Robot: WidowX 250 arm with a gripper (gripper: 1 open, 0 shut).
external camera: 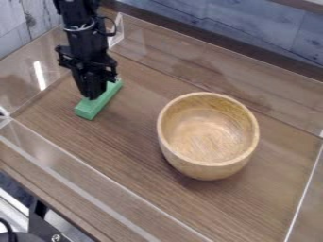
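A black robot arm comes down from the top left, its gripper (90, 87) low over the upper end of a green rectangular block (93, 107) that lies on the wooden table. The fingertips are small and dark, and I cannot tell whether they are apart or closed, or whether they touch the block. To the right sits a large pale wooden bowl (209, 132), empty.
The wooden tabletop (151, 198) is mostly clear around the block and the bowl. A light wall and edge run along the upper left, and some dark cables or hardware (19, 232) show at the bottom left corner.
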